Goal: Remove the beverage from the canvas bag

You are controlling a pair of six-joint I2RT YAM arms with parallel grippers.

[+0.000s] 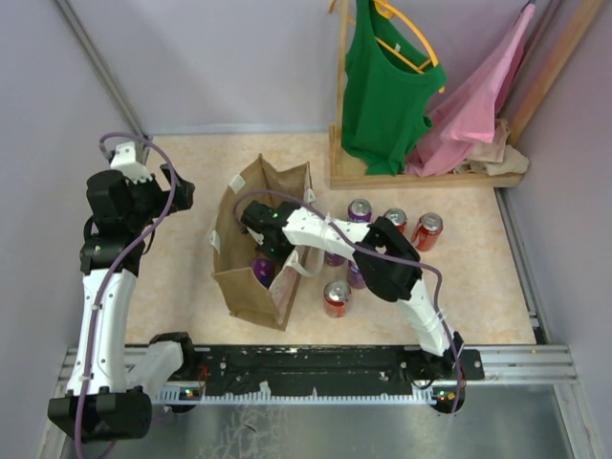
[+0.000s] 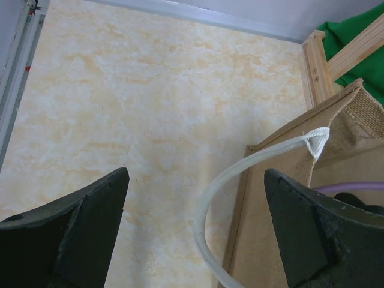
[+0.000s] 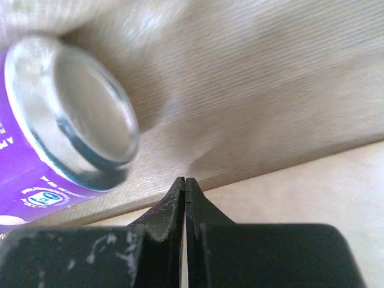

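The canvas bag (image 1: 244,206) stands open on the table, its brown walls spread. Inside its near end lies a purple can (image 1: 263,272), partly covered by my right arm. My right gripper reaches down into the bag; in the right wrist view the gripper is shut, nothing showing between its fingers. A purple can (image 3: 42,144) lies to the left of those fingertips, its silver end towards them, apart from them. Left of the bag, my left gripper is open and empty, with a bag handle (image 2: 207,198) passing between its fingers in that view.
Right of the bag stand purple cans (image 1: 360,210) and red cans (image 1: 427,232), with one red can (image 1: 337,298) near the front. A wooden rack (image 1: 382,180) with hanging clothes is at the back. The table left of the bag is bare.
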